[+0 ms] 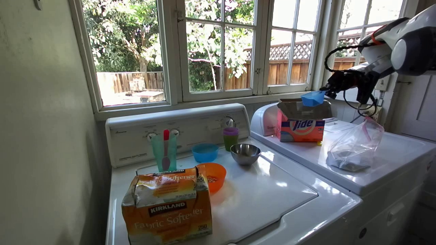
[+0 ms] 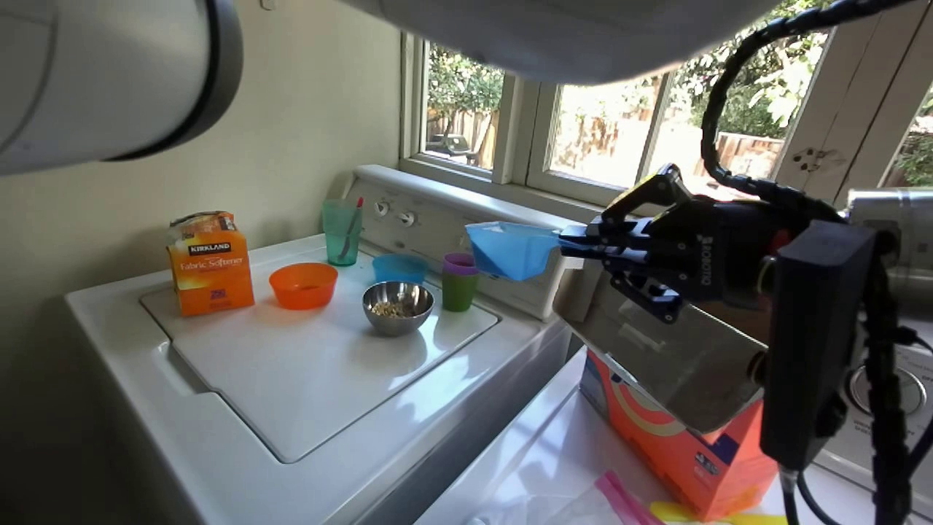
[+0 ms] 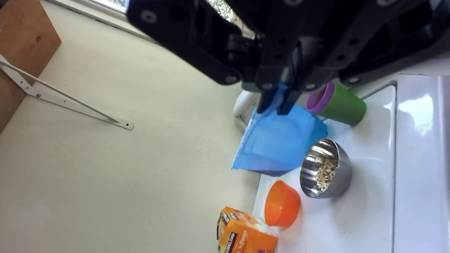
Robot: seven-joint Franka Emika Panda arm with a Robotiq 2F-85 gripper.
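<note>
A translucent blue scoop (image 2: pixel 514 250) is held in the air by its handle, clamped between the fingertips of my gripper (image 2: pixel 573 241). In exterior view 1 the scoop (image 1: pixel 313 98) shows in front of the raised flap of an orange Tide box (image 1: pixel 302 130). The wrist view has my gripper shut on the handle, with the scoop's body (image 3: pixel 274 141) spreading out beyond the fingers. Whether the scoop has anything in it cannot be made out clearly.
On the left machine stand a steel bowl (image 2: pixel 398 320) with pale bits inside, an orange bowl (image 2: pixel 302 297), a blue bowl (image 1: pixel 205 152), stacked purple and green cups (image 2: pixel 460 289), a teal cup (image 1: pixel 164 155) and a Kirkland box (image 2: pixel 210 271). A plastic bag (image 1: pixel 354 149) lies on the right machine.
</note>
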